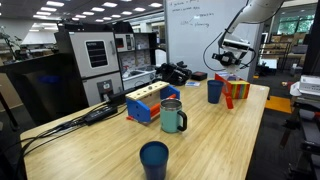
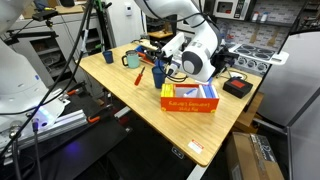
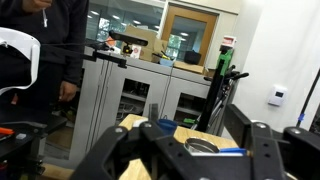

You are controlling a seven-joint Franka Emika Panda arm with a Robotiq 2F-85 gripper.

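My gripper has its fingers [image 3: 160, 143] apart in the wrist view, with nothing between them; the teal mug's silver rim shows beyond the gap. In exterior view 1 the gripper [image 1: 222, 62] is above the far end of the table, higher than the box [image 1: 238, 90]. A slim red object [image 1: 229, 96] appears below it, in front of the box. The same red object [image 2: 140, 76] is left of the dark blue cup [image 2: 167, 92] in exterior view 2. I cannot tell whether it rests on the table.
The open red box [image 2: 192, 104] holds several items. A teal mug [image 1: 172, 116], a blue cup [image 1: 154, 158] and a blue-sided wooden rack [image 1: 152, 98] stand on the table. Bare tabletop [image 1: 215, 140] lies along the right side.
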